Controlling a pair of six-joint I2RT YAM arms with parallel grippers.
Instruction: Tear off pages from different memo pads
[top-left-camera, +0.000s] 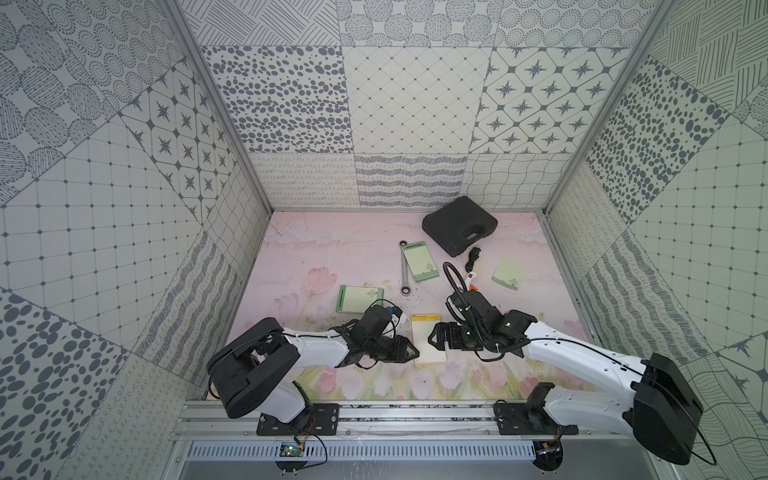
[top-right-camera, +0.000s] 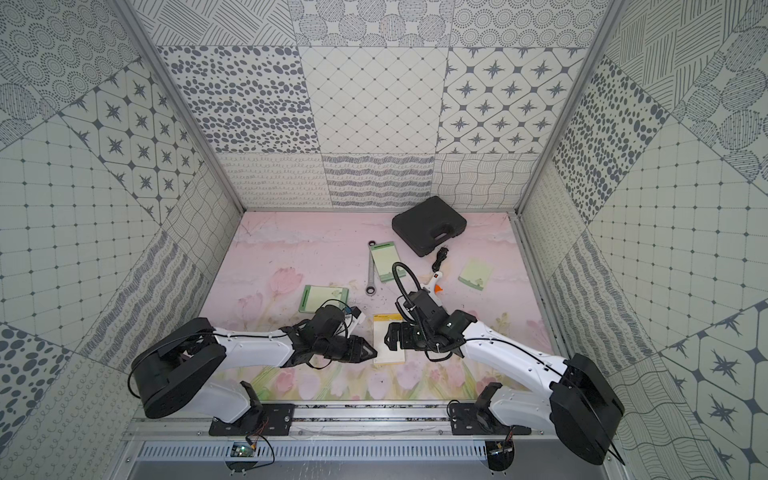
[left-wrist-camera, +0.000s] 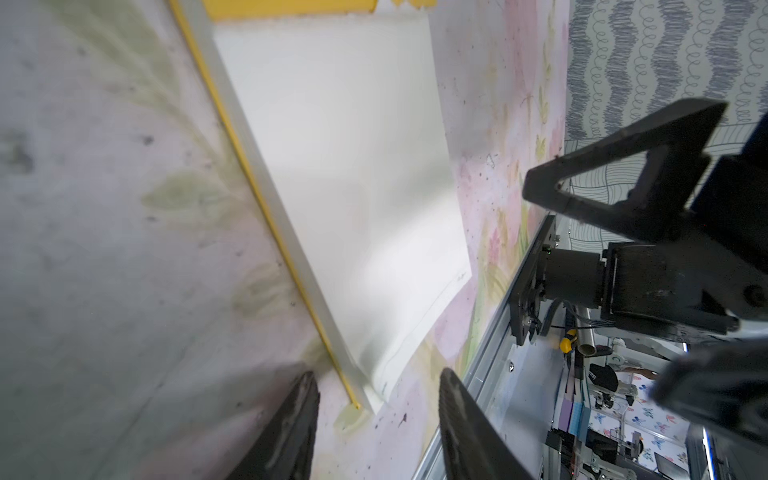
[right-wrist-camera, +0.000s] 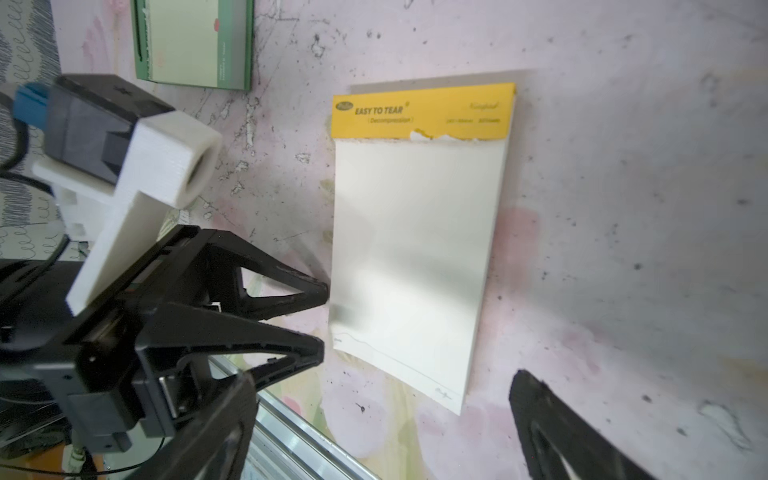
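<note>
The white memo pad with a yellow header (right-wrist-camera: 404, 248) lies flat between my two grippers. Below its header runs a ragged torn edge, and at its lower end the top sheet looks slightly raised in the left wrist view. My left gripper stands open at the pad's left side, its fingertips close to the edge and nothing between them. Over the pad's right part in the top left view is my right gripper (top-left-camera: 439, 336), wide open and empty. One green memo pad (top-left-camera: 361, 299) lies just behind my left gripper; another green pad (top-left-camera: 421, 261) is farther back.
A loose green sheet (top-left-camera: 508, 274) lies at the right. A wrench (top-left-camera: 404, 269) is beside the far pad. Behind stand a black case (top-left-camera: 460, 225) and a black cable (top-left-camera: 473, 258). The back left of the table is clear.
</note>
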